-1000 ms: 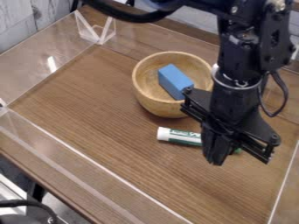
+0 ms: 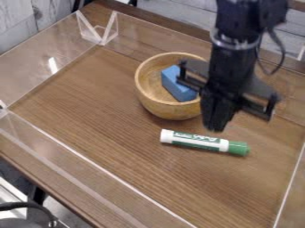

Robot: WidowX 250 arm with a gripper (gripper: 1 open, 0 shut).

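Note:
The dark gripper (image 2: 217,120) hangs at the right of the camera view, over the back of the table, beside a wooden bowl (image 2: 158,106) with a blue block (image 2: 177,83) in it. Its fingers point down, above a white tube with a green right end lying on the table. Whether the fingers are apart or together is hard to tell.
The wooden table (image 2: 107,156) is bare at the left and front. A clear plastic object (image 2: 102,31) stands at the back left edge. A white panel lies behind the table at the top.
The gripper has moved back and up, away from the front right, uncovering more of the white and green tube. The bowl and block have not visibly moved.

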